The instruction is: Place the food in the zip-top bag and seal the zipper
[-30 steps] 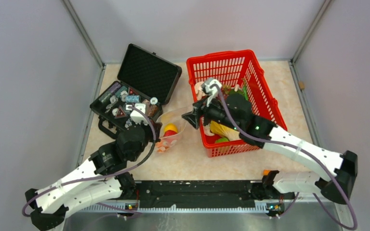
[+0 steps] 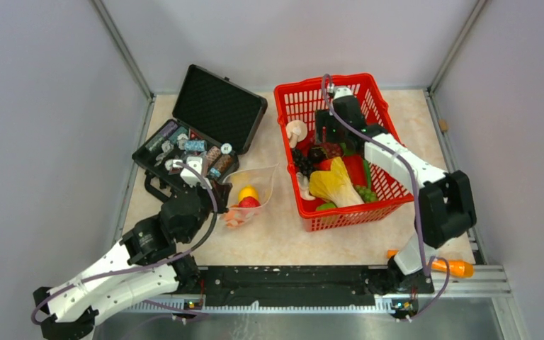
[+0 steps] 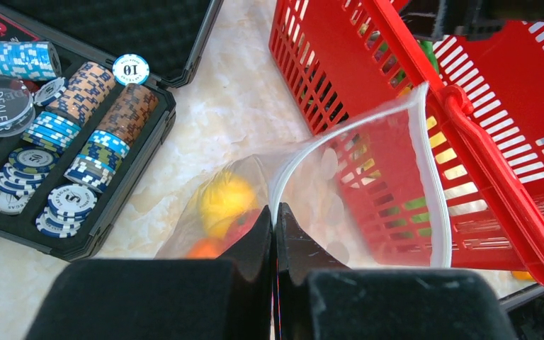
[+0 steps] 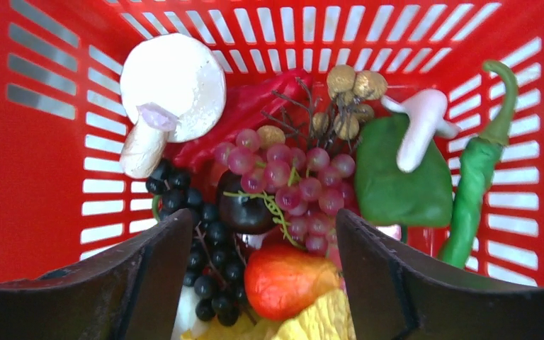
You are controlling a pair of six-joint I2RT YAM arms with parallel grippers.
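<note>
The clear zip bag (image 3: 397,191) gapes toward the right, with a yellow fruit (image 2: 248,193) and a red one (image 2: 248,202) inside, plus something orange (image 3: 205,248). My left gripper is shut on the bag's rim, the thin edge running between its fingertips. Over the red basket (image 2: 319,225) hangs my right gripper, its fingers apart and nothing held. Below it, in the right wrist view, are red grapes (image 4: 283,173), a dark plum-like fruit (image 4: 246,205), a red-orange fruit (image 4: 290,280) and black grapes (image 4: 212,248).
Elsewhere in the basket are a mushroom (image 4: 173,85), a green pepper (image 4: 400,177) and a green chili (image 4: 478,170). An open case of poker chips (image 2: 184,152) stands left of the bag. Bare tabletop (image 2: 283,244) lies in front of the basket.
My right gripper has gone from beside the bag's mouth to above the back of the basket. The left one has shifted slightly left, holding the bag's edge.
</note>
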